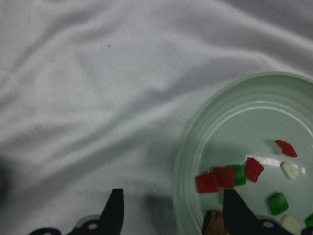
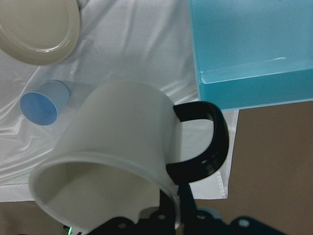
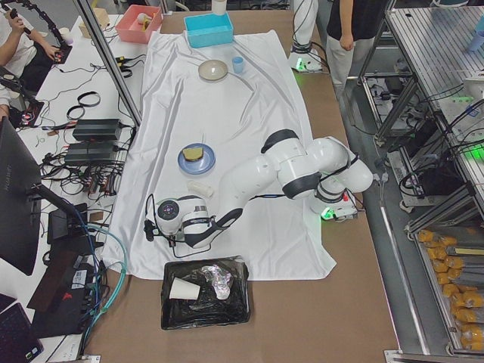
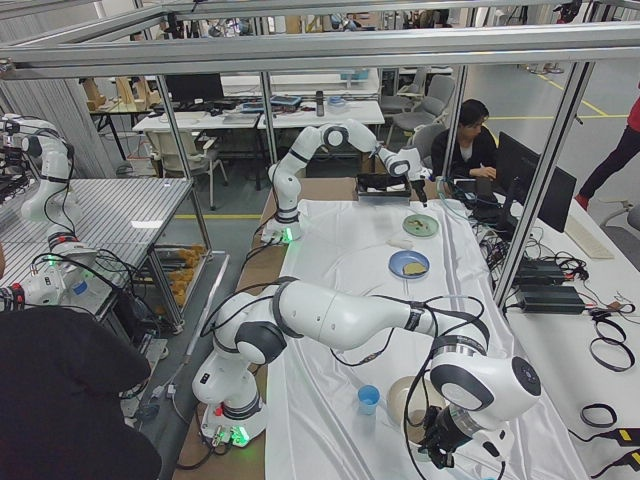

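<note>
My left gripper hangs over the cloth at the edge of a green plate (image 1: pixel 244 122) holding red, green and white pieces; its fingers stand apart. My right gripper is shut on the rim of a white mug (image 2: pixel 112 122) with a black handle, held high. Below it in the right wrist view are a blue cup (image 2: pixel 49 98), a beige plate (image 2: pixel 36 22) and a teal bin (image 2: pixel 249 88).
A blue plate (image 3: pixel 199 165) with a yellow item lies mid-cloth. A black tray (image 3: pixel 189 318) with a white cup and foil is at the near end. A person (image 3: pixel 348 30) stands beside the far arm. Much of the cloth is clear.
</note>
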